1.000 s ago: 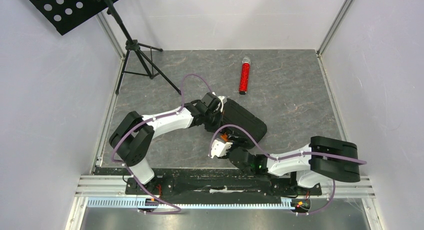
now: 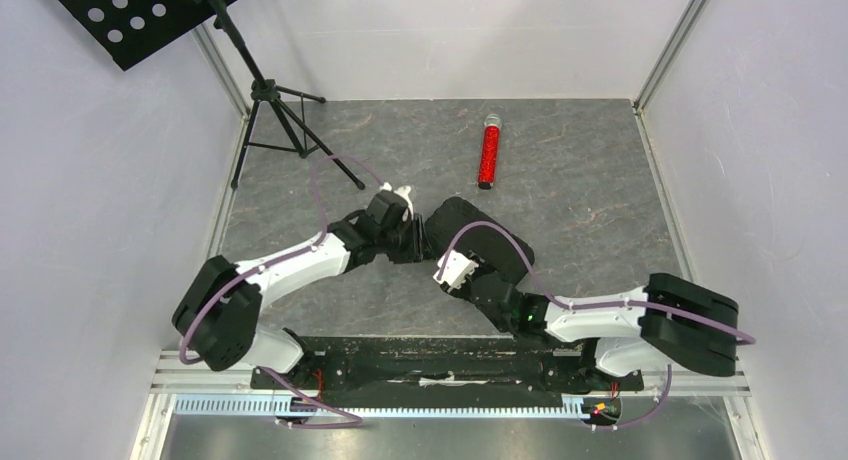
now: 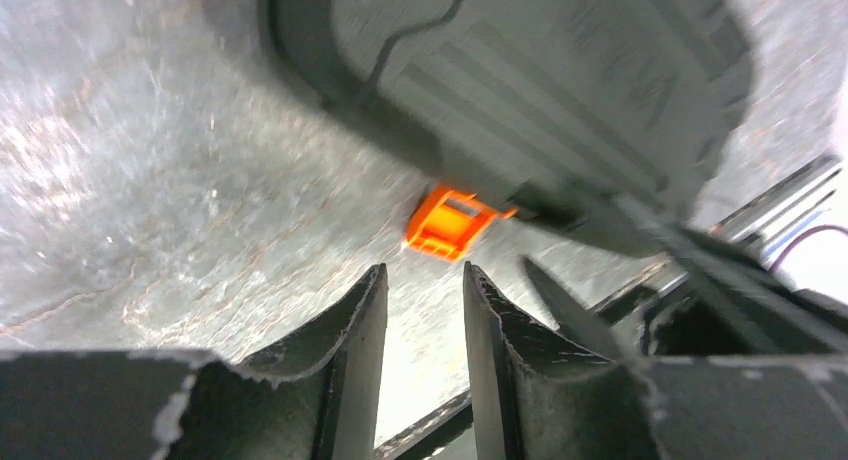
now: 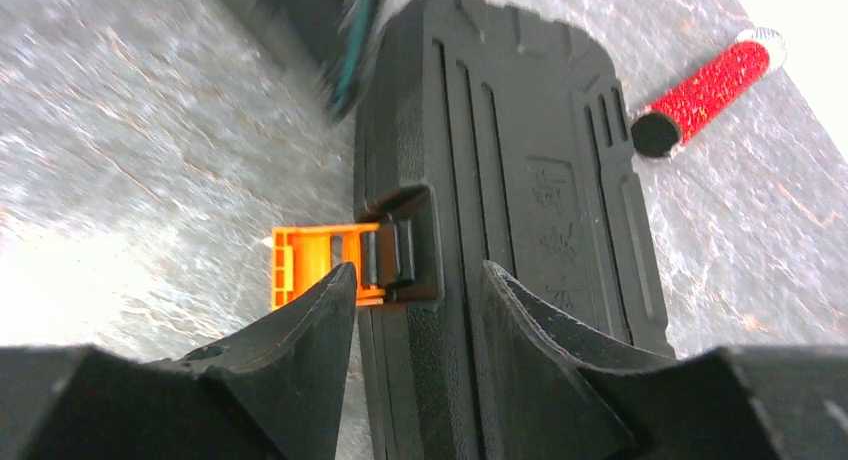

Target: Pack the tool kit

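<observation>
A black plastic tool case (image 2: 480, 230) lies on the grey floor; in the right wrist view its ribbed lid (image 4: 545, 220) faces up, with an orange latch (image 4: 312, 262) sticking out from a recess in one long side. My left gripper is open beside the case, nothing between its fingers, the latch (image 3: 447, 223) just beyond them. My right gripper is open over the case near the latch recess, holding nothing.
A red cylinder with a black end (image 2: 488, 155) lies behind the case. A black music stand (image 2: 265, 90) stands at the back left. Floor to the right is clear.
My left gripper has moved left, away from the case's top. My right arm has shifted slightly rightward. The case looks unmoved.
</observation>
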